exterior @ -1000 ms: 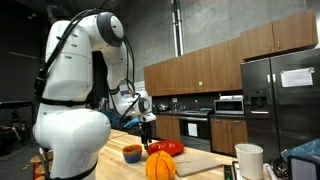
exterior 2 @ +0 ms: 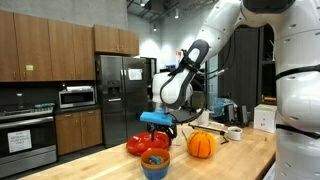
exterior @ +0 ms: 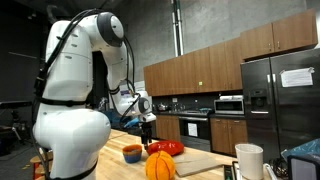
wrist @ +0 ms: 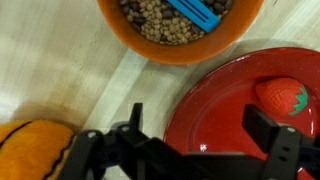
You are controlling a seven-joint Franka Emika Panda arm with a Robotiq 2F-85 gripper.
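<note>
Over the table, my gripper is open, its two dark fingers wide apart with nothing seen between them. Below, partly covered by the gripper, lies a red plate (wrist: 195,118). A strawberry (wrist: 282,95) with a green top rests on that plate, near the right finger. Ahead stands a bowl (wrist: 172,50) with an orange inside, holding brown beans or pebbles and a blue object (wrist: 197,13). Exterior view 2 shows the bowl's outer wall (exterior 2: 155,173) as blue. An orange pumpkin (wrist: 32,150) with dark lines sits at the left of the wrist view.
A white canister (exterior: 249,160) stands on the table at the right, beyond a flat board (exterior: 202,163). Bare wooden tabletop (exterior 2: 95,165) shows beside the bowl. Cabinets, an oven and a dark fridge (exterior: 278,95) line the background.
</note>
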